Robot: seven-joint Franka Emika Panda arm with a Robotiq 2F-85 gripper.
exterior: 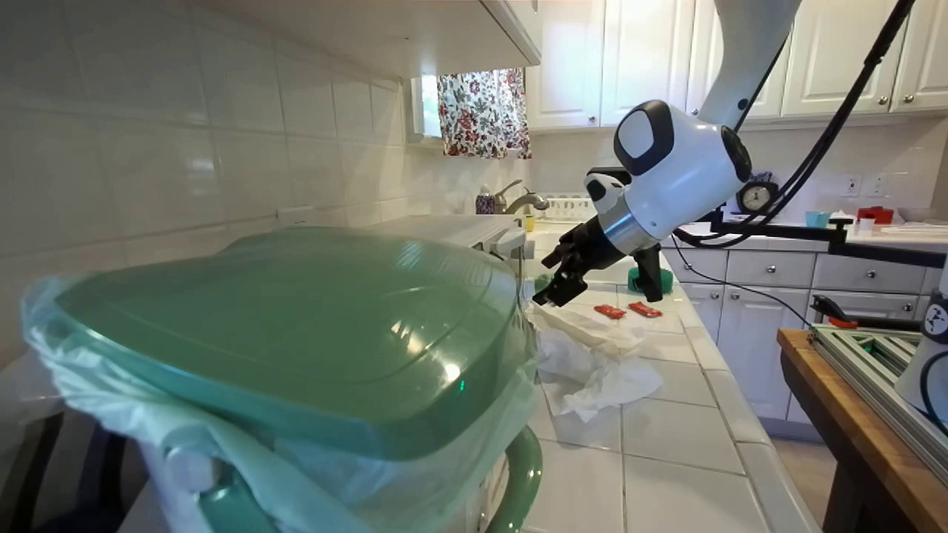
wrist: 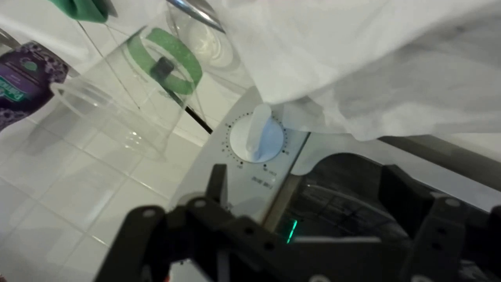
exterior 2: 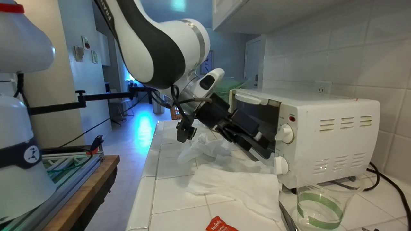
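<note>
My gripper is open, its black fingers spread wide with nothing between them. It hangs close in front of the white toaster oven (exterior 2: 335,115), tilted down toward the lower part of its front. In the wrist view the oven's lower knob (wrist: 256,134) and dark door glass (wrist: 343,197) lie beyond the fingers; whether they touch the oven I cannot tell. White cloth or paper (exterior 2: 239,184) is spread on the tiled counter before the oven, with a crumpled white piece (exterior 2: 204,148) farther along. The upper knob (exterior 2: 284,133) shows in exterior view 2.
A clear pitcher with a green band (exterior 2: 319,209) stands beside the oven. Red packets (exterior: 644,309) lie on the counter. The green-lidded bin (exterior: 293,329) is large in exterior view 1. Bare tiles (exterior: 675,426) run along the counter's edge.
</note>
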